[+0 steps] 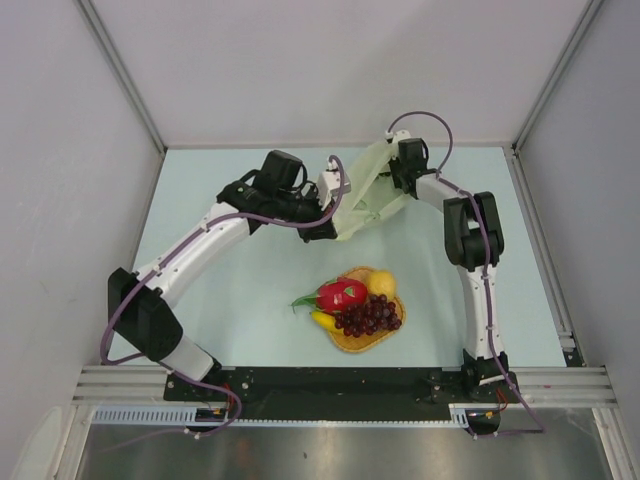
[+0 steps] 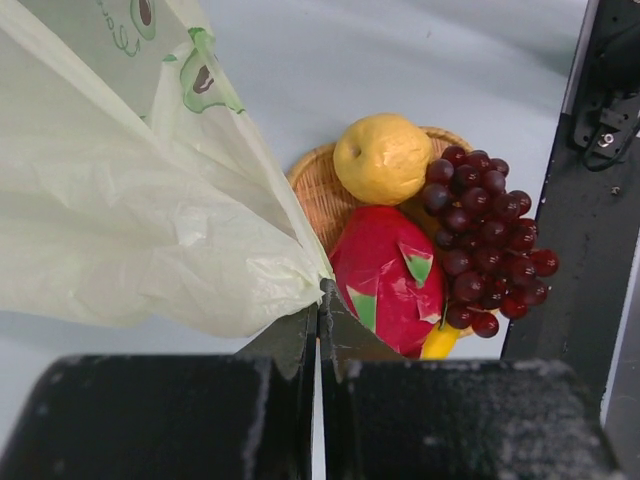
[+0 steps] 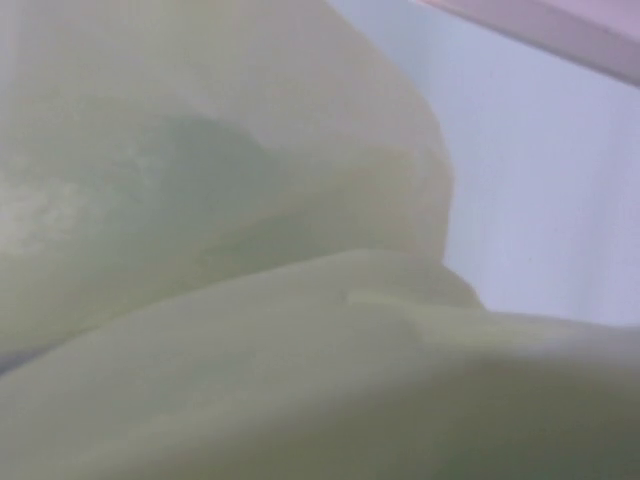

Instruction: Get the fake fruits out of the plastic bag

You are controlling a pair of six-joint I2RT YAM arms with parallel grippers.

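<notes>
The pale plastic bag (image 1: 365, 205) hangs between my two grippers. My left gripper is shut, with the bag's edge pinched at its fingertips. My right gripper (image 1: 398, 172) is at the bag's upper right; whether it is open or shut is hidden, and pale plastic (image 3: 220, 220) fills most of the right wrist view. A woven basket (image 2: 320, 185) below the bag holds a yellow round fruit (image 2: 380, 155), a red dragon fruit (image 2: 385, 285), a banana (image 2: 438, 342) and red grapes (image 2: 485, 230). I cannot tell what is inside the bag.
The pale tabletop (image 1: 200, 280) is clear around the basket, which sits near the front edge. Side walls and a back wall bound the table. Both arms reach in from the front.
</notes>
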